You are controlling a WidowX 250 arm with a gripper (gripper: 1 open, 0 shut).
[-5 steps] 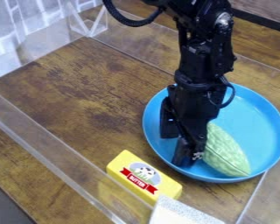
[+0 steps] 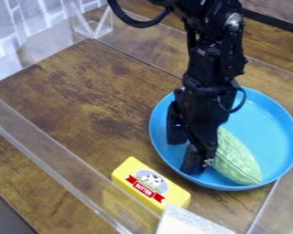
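My black gripper [image 2: 189, 146] reaches down into a blue plate [image 2: 274, 128] on the right side of the camera view. A pale green, leafy-looking oblong object [image 2: 234, 157] lies in the plate beside and partly behind the fingers. The dark fingers overlap its left part, and I cannot tell whether they are shut on it or apart.
A yellow butter box [image 2: 149, 186] lies below the plate, with a white item [image 2: 189, 224] at the bottom edge. Clear plastic walls line the left and bottom of the wooden table [image 2: 76, 101]. The table's middle left is bare.
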